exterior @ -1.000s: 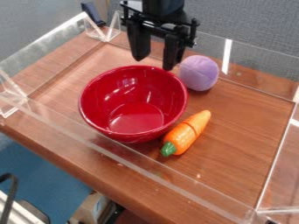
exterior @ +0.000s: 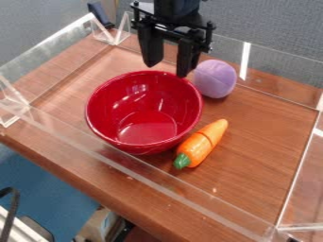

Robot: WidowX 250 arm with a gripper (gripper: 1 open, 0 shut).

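My black gripper [exterior: 168,57] hangs at the top centre, over the back rim of an empty red bowl [exterior: 142,118], its two dark fingers apart and nothing visible between them. A purple round object [exterior: 214,78] lies just behind and right of the bowl, near the back wall. An orange toy carrot [exterior: 201,143] with a green end lies right of the bowl, toward the front.
Clear low walls enclose the wooden surface [exterior: 259,165]. There is free room at the back left and on the right. Below the front left edge are a blue floor and some dark items.
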